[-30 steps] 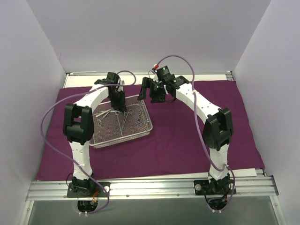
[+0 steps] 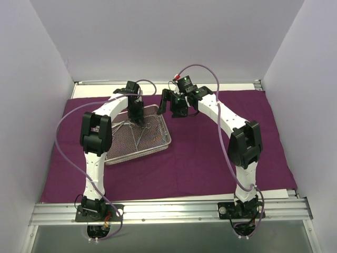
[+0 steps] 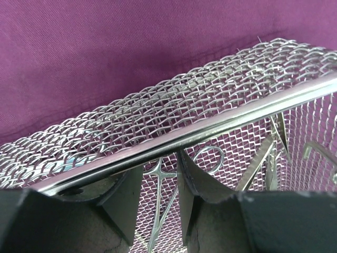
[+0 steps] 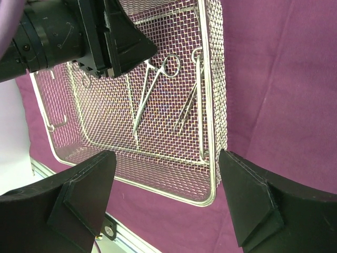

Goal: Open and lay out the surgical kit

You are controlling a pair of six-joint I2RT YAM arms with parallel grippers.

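A wire-mesh tray (image 2: 138, 154) with a metal rim holds several steel instruments. Ring-handled scissors or forceps (image 3: 159, 197) lie on its mesh floor, seen between the fingers of my left gripper. That gripper is open, its tips by the tray's rim (image 3: 210, 129) in the left wrist view, and it holds nothing. From the right wrist side, the same kind of ringed instrument (image 4: 150, 92) shows just below the left gripper. My right gripper (image 2: 170, 108) hangs open and empty beside the tray's right far corner.
Slender pointed tools (image 3: 271, 158) and a hooked rod (image 4: 200, 110) lie near one tray wall. Purple cloth (image 2: 226, 163) covers the table, bare to the right and in front of the tray. Both arms stand close together at the far side.
My left arm has shifted a little to the right over the tray. The right arm stays almost where it was, and the tray looks unmoved.
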